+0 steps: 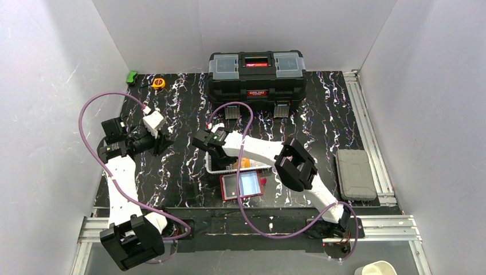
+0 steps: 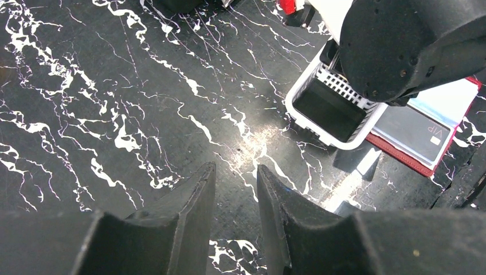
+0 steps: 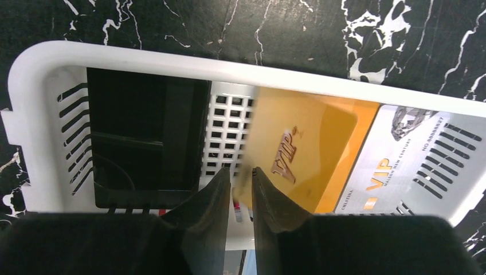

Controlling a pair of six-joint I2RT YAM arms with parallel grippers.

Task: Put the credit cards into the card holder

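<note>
A white basket (image 3: 240, 69) holds the cards, seen close in the right wrist view: a black card (image 3: 149, 132) at left, a gold VIP card (image 3: 304, 143) overlapping an orange one, and a silver VIP card (image 3: 390, 154) at right. My right gripper is over the basket, its fingertips slightly apart at the gold card's lower left corner; no firm grip on it shows. The open red card holder (image 1: 241, 185) lies in front of the basket, with a dark VIP card (image 2: 414, 133) in one side. Off to the left, my left gripper stands open and empty.
A black toolbox (image 1: 257, 80) stands at the back and a grey case (image 1: 355, 175) at the right. A tape measure (image 1: 158, 83) lies at the far left. Between the left gripper and the basket, the marble table (image 2: 143, 114) is clear.
</note>
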